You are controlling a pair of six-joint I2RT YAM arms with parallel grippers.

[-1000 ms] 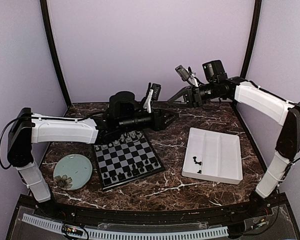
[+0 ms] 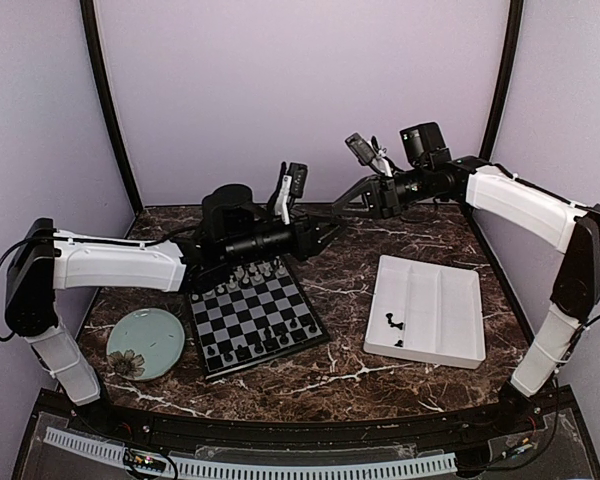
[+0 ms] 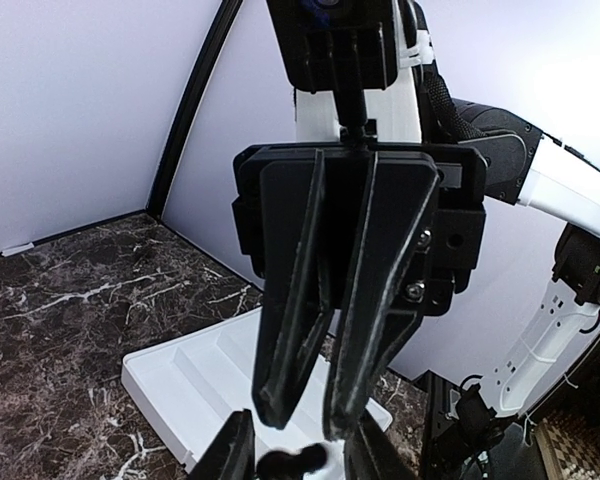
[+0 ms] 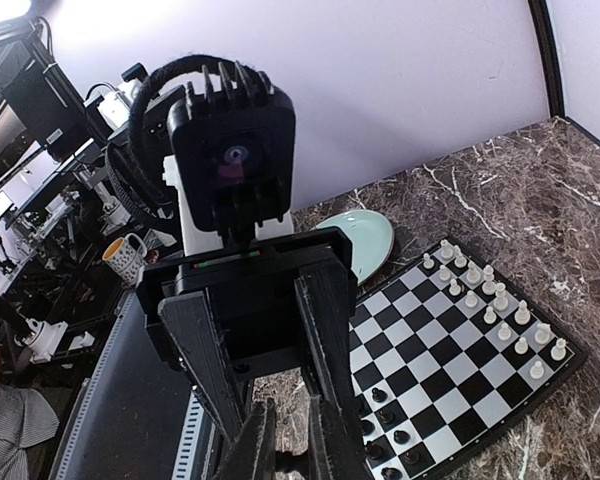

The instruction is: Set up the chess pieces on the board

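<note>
A dark chess piece (image 3: 292,462) sits between the fingers of my left gripper, which is shut on it; its exact type is hard to tell. Facing it closely is my right gripper (image 2: 342,207), whose fingertips (image 3: 273,405) show a gap between them in the left wrist view, so it stands open. Both grippers are raised behind and right of the chessboard (image 2: 242,322). White pieces (image 4: 501,300) stand along the board's far side, partly hidden by the left arm in the top view. Black pieces (image 4: 401,437) stand along its near side.
A white tray (image 2: 460,310) with dividers holds several loose black pieces (image 2: 396,322) at the right. A pale green plate (image 2: 145,335) with a flower pattern lies left of the board. Bare marble table (image 2: 325,385) lies between board and tray.
My left gripper has drawn back slightly leftward in the top view. The right arm has barely moved. Board and tray look the same.
</note>
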